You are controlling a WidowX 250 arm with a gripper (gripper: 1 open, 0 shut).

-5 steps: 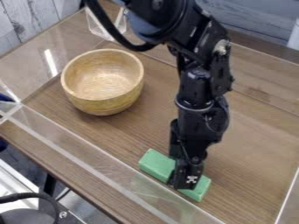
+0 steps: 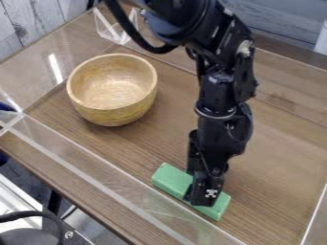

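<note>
My black gripper (image 2: 205,182) reaches down from the top centre of the camera view, its fingertips low over a green rectangular block (image 2: 173,179) that lies at a slant near the bottom centre of the wooden table (image 2: 269,115). The gripper is open; its lower part covers the middle of the block, and I cannot tell whether the fingertips touch it.
A tan bowl (image 2: 113,84) stands at the upper left, clear of the gripper. A clear plastic edge runs along the front left, with black cables at the bottom left. The right side of the table is free.
The gripper has shifted slightly over the block; the block lies in about the same place.
</note>
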